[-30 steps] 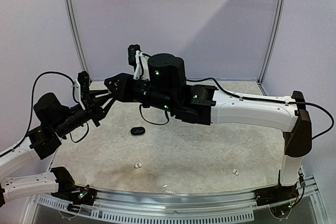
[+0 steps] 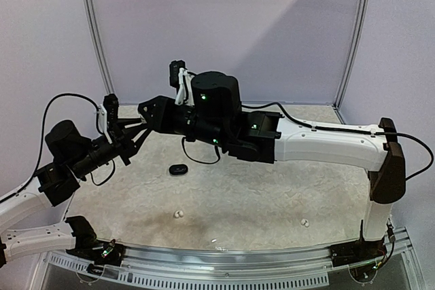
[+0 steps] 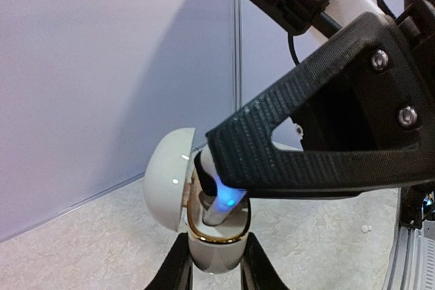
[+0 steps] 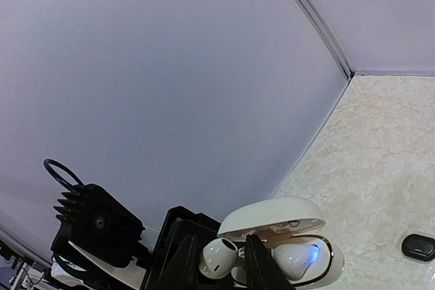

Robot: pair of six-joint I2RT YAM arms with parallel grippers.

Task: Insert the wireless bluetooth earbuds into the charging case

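My left gripper is shut on the white charging case [image 3: 214, 252], held upright in mid-air, its lid [image 3: 165, 174] hinged open and a blue light glowing inside. In the right wrist view one earbud [image 4: 296, 259] sits in the case beside that light. My right gripper is shut on a white earbud, its fingertips right at the case's opening; in the left wrist view its black finger hides part of the case. In the top view the two grippers meet at the left of the workspace, the case mostly hidden.
A black oval case [image 2: 178, 169] lies on the table [image 2: 238, 195]. Small white pieces rest near the front [image 2: 179, 214] and at the right [image 2: 304, 222]. The rest of the tabletop is clear, walled at back and sides.
My right gripper and arm have shifted very slightly down and to the right in the top view. The left arm shows little change.
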